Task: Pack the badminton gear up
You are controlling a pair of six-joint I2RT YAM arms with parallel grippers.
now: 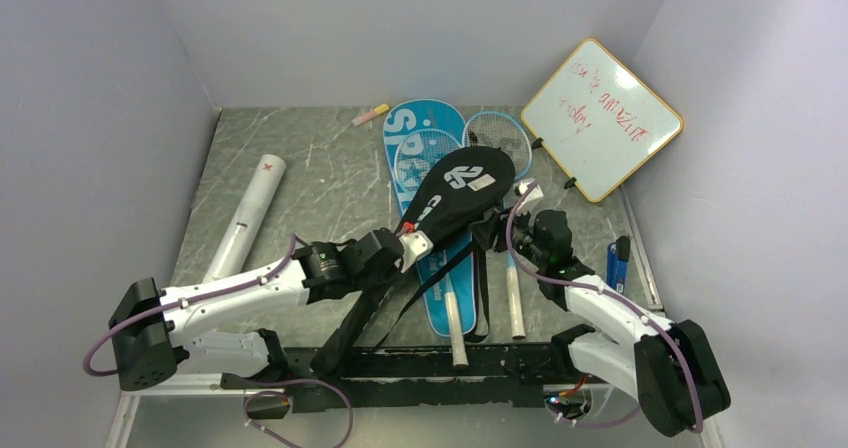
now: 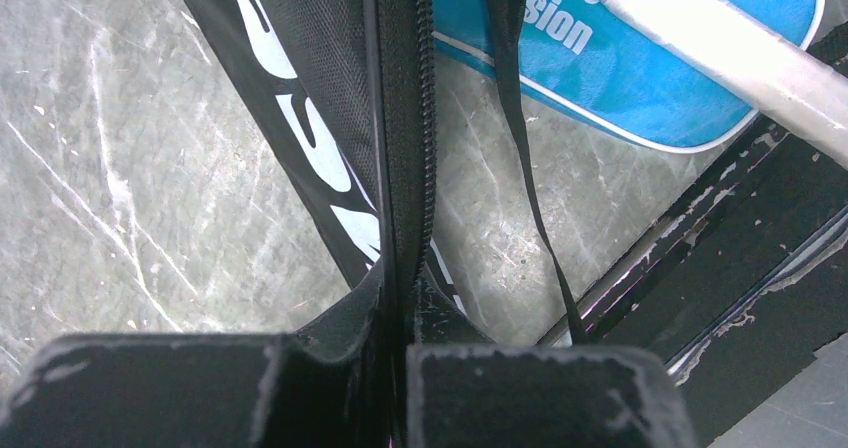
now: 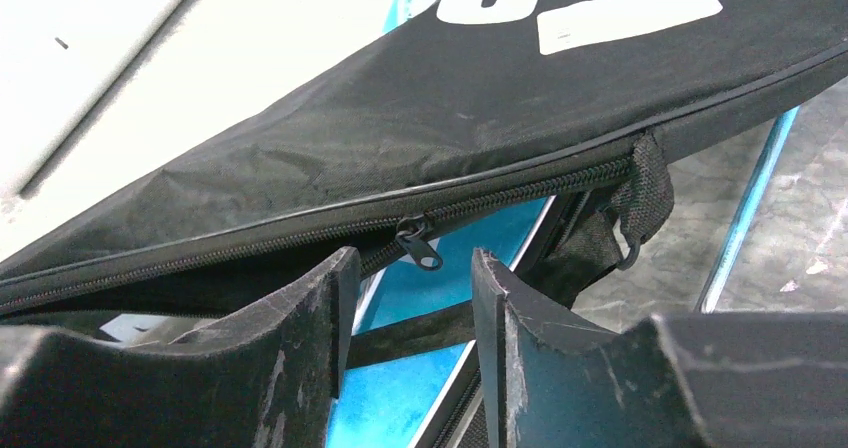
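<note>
A black racket bag [image 1: 450,193] lies diagonally over a blue bag [image 1: 403,120] and two rackets [image 1: 497,140]. My left gripper is shut on the black bag's zipped edge near its lower part. At the bag's upper right side, my right gripper is part open around a zipper pull [image 3: 425,255] hanging from the zip [image 3: 520,187].
A white shuttlecock tube [image 1: 246,213] lies at the left. A whiteboard [image 1: 602,118] stands at the back right, with blue-black items [image 1: 617,266] at the right edge. A small yellow-capped object [image 1: 371,113] lies at the back.
</note>
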